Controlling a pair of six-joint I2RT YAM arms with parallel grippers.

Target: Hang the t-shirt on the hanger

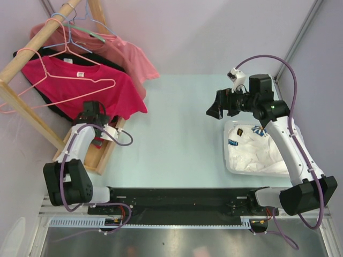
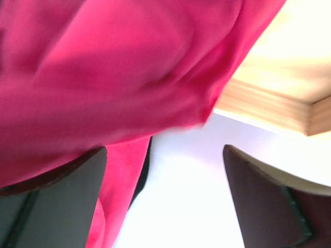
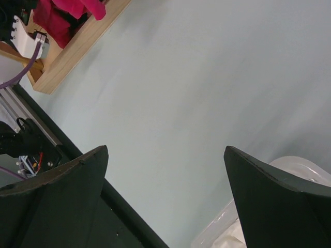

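A bright red t-shirt [image 1: 72, 85] hangs on a pink hanger [image 1: 80, 80] on the wooden rack at left, with a black shirt and a lighter pink shirt behind it. My left gripper [image 1: 95, 115] is at the shirt's lower part; in the left wrist view it [image 2: 164, 170] is open, red cloth [image 2: 119, 62] filling the upper left, just beyond the fingers. My right gripper [image 1: 222, 107] stands open over the table's right side, empty, away from the shirts.
The rack's wooden base [image 3: 70, 59] borders the open middle of the table [image 1: 177, 134]. A clear plastic bin [image 1: 252, 173] with white cloth sits at the right. A wooden post [image 1: 32, 115] is at the left.
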